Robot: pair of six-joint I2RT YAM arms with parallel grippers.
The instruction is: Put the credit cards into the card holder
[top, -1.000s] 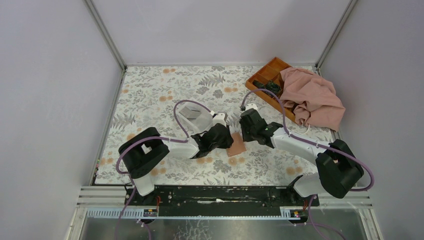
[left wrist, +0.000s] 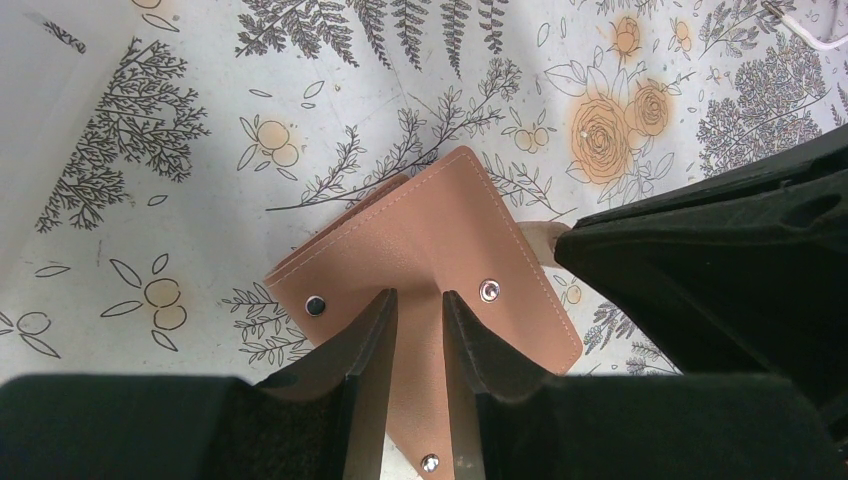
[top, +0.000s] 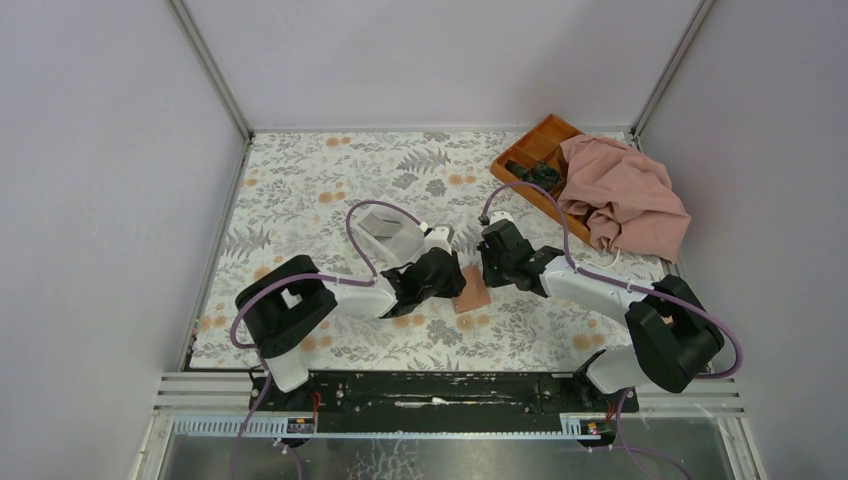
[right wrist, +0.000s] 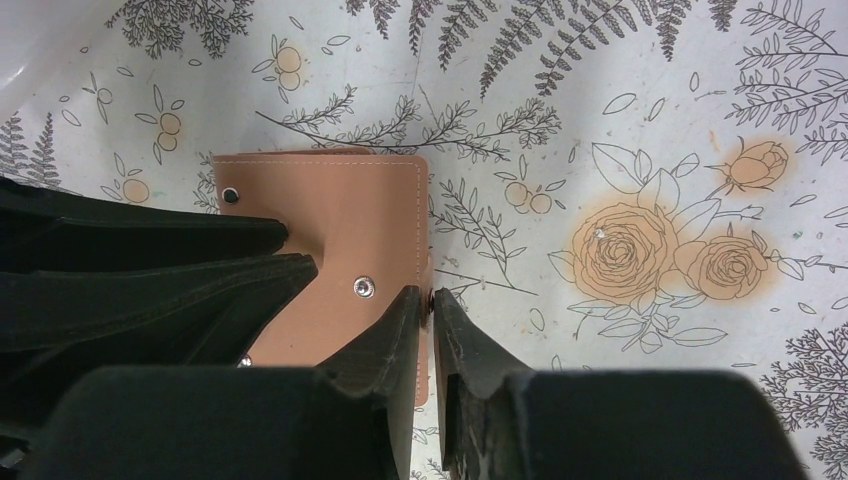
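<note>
The brown leather card holder (top: 472, 290) lies on the floral table between both grippers, showing metal snaps. My left gripper is over its upper face with a gap between the fingertips. The leather looks dented there, but a hold on it cannot be made out. My right gripper is at the holder's right edge, with only a narrow gap between its fingertips. A small tan tab (left wrist: 540, 240) sticks out from that edge to the right gripper's tip; whether it is pinched is unclear. No credit card can be clearly made out.
A white container (top: 392, 236) stands behind the left gripper. At the back right are a wooden tray (top: 549, 133) with dark items and a pink cloth (top: 625, 195) draped over it. The table's back left is clear.
Over the last second the right arm has shifted slightly down at the holder's right edge. The left arm and the holder look almost still.
</note>
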